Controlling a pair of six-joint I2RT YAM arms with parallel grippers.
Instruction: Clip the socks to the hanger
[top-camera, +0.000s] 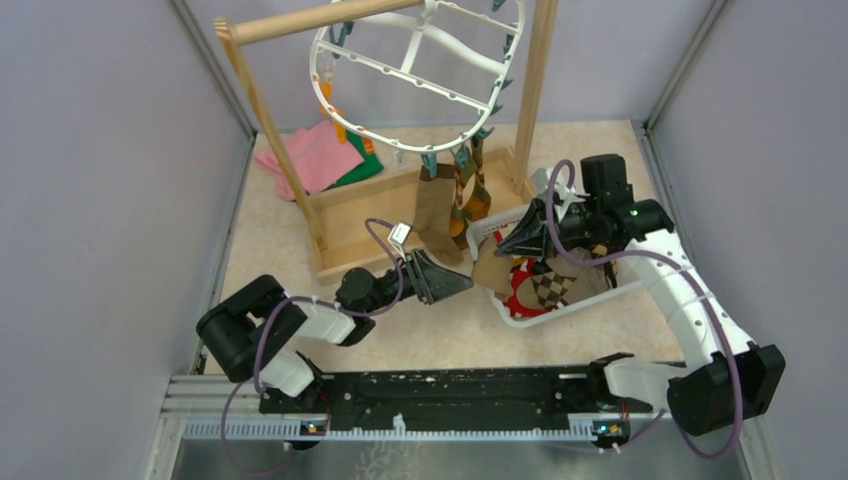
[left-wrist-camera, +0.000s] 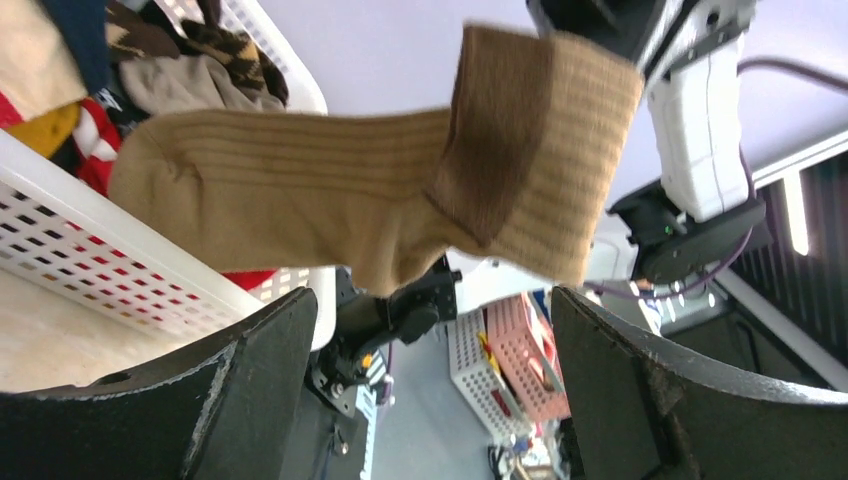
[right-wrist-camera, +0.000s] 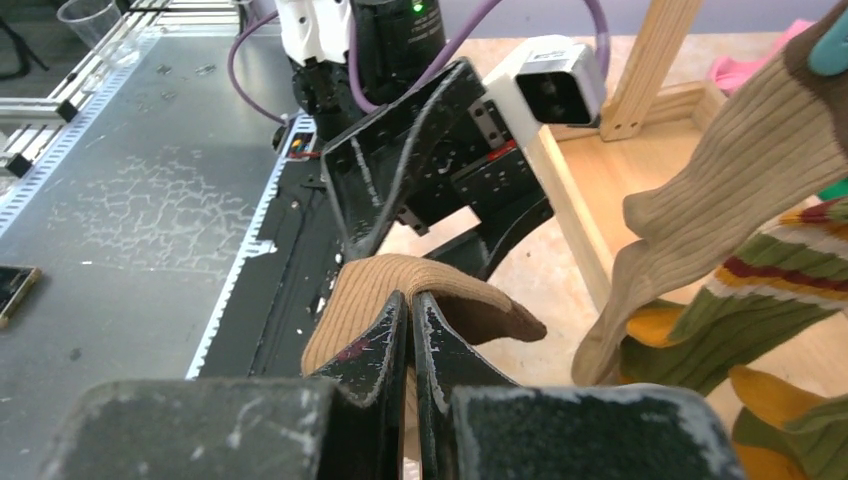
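A tan ribbed sock (top-camera: 493, 268) (left-wrist-camera: 280, 180) (right-wrist-camera: 365, 300) hangs from my right gripper (top-camera: 510, 243), which is shut on it and lifts it over the basket's left end. My left gripper (top-camera: 452, 280) is open just left of that sock, empty between its fingers. The white round hanger (top-camera: 460, 138) with teal clips (top-camera: 430, 163) hangs from a wooden frame. A brown sock (top-camera: 436, 215) (right-wrist-camera: 730, 160) and patterned socks (top-camera: 470, 205) (right-wrist-camera: 760, 285) hang from its clips.
The white basket (top-camera: 555, 315) (left-wrist-camera: 150, 270) holds several mixed socks. The wooden frame's tray (top-camera: 355, 225) lies below the hanger. Pink cloth (top-camera: 305, 155) and green cloth are at the back left. The front table (top-camera: 400, 340) is mostly clear.
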